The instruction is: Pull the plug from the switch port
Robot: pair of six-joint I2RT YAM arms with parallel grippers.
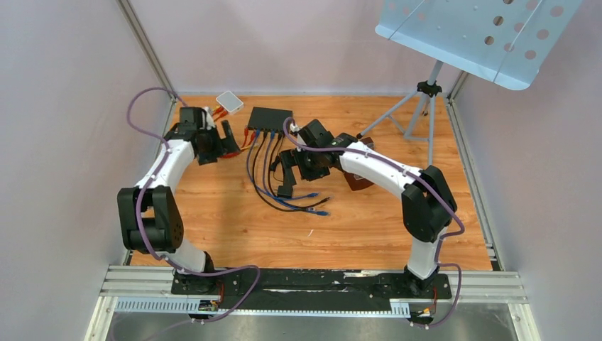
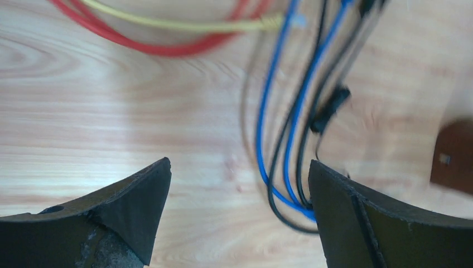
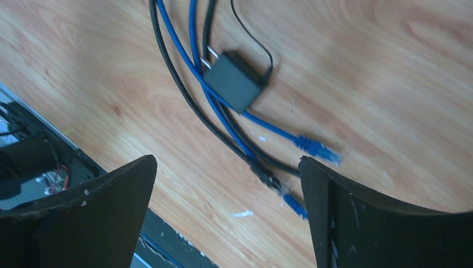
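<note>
The black switch (image 1: 270, 118) sits at the back, with blue and black cables (image 1: 264, 160) running from its front side. Left of them, my left gripper (image 1: 224, 146) is open with nothing between its fingers. Its wrist view shows bare wood between the fingers, red cables (image 2: 178, 49) and a yellow cable's plug (image 2: 272, 22) beside a blue cable. My right gripper stands open above the cables' free ends, holding nothing. Under it show a blue plug (image 3: 318, 148) and a black plug (image 3: 269, 180). The switch's ports are too small to make out.
A black power adapter (image 3: 234, 81) lies among the cables. At the back left is a white box (image 1: 229, 102). A brown object (image 1: 358, 180) lies under the right arm, and a tripod stand (image 1: 430, 89) rises at the back right. The front tabletop is clear.
</note>
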